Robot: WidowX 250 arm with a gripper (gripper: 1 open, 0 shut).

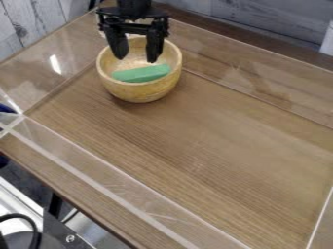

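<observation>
A black gripper point(135, 49) hangs from the top over a round yellow bowl point(139, 89) in the upper left of the camera view, its two fingers apart and pointing down into the bowl. A green oblong object point(140, 73) lies in the bowl, just below the fingertips. Nothing shows held between the fingers.
A wide wooden tabletop point(208, 156) is clear to the right and in front of the bowl. White panels stand at the upper left and upper right edges. A black cable is at the lower left.
</observation>
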